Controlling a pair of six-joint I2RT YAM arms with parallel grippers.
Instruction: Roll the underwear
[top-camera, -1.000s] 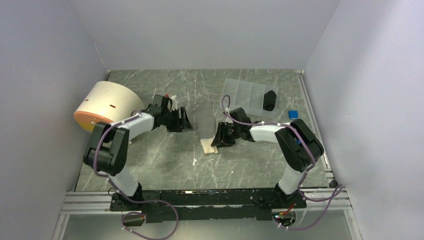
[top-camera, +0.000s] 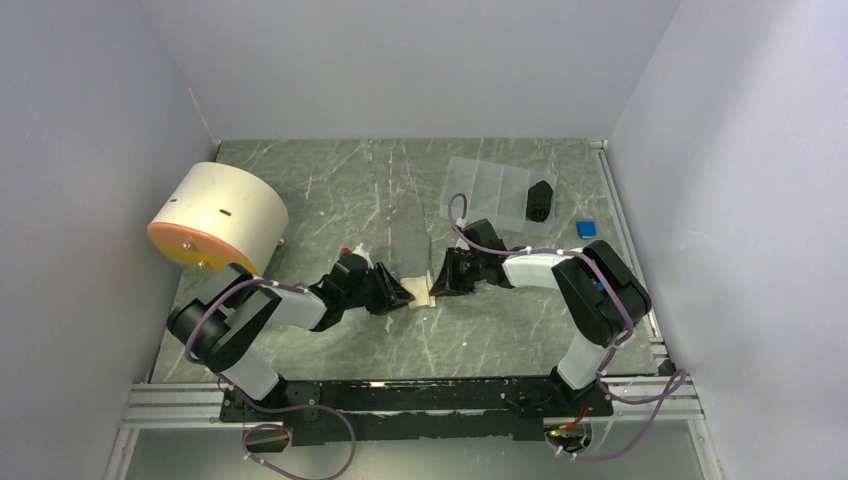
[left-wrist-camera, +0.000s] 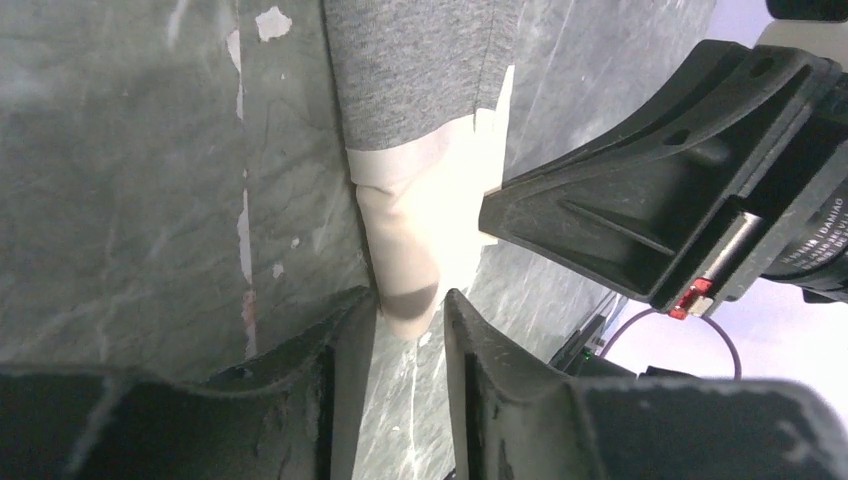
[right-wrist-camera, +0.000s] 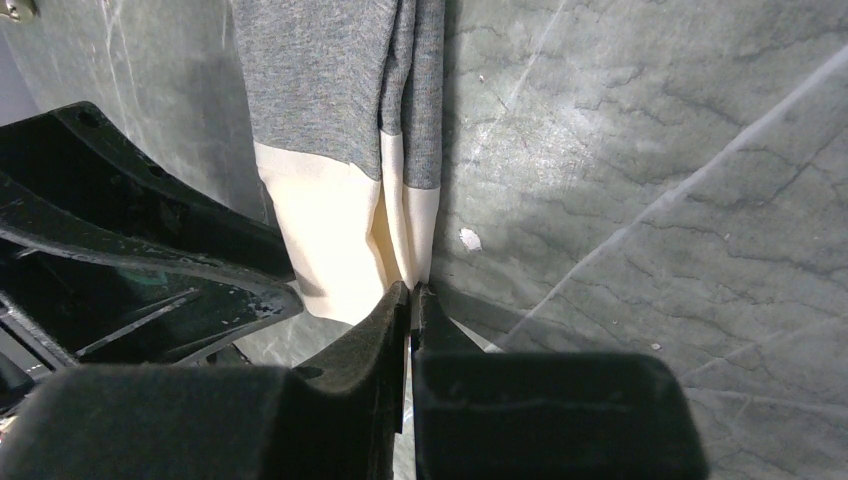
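Observation:
Grey underwear (top-camera: 410, 240) lies folded in a narrow strip, its cream band (top-camera: 417, 291) at the near end. In the left wrist view my left gripper is part open, its fingertips either side of the band's near corner. My right gripper is shut on the band's right edge, as the right wrist view shows. The two grippers face each other low on the table, one at each side of the band.
A clear tray (top-camera: 480, 180) at the back right holds a black rolled item (top-camera: 539, 200). A blue object (top-camera: 586, 228) lies right of it. A large cream cylinder (top-camera: 215, 210) stands at the left. The back middle is mostly clear.
My left gripper has come forward and right from beside the grey underwear to the band's left side. My right gripper has shifted only slightly, staying at the band's right edge.

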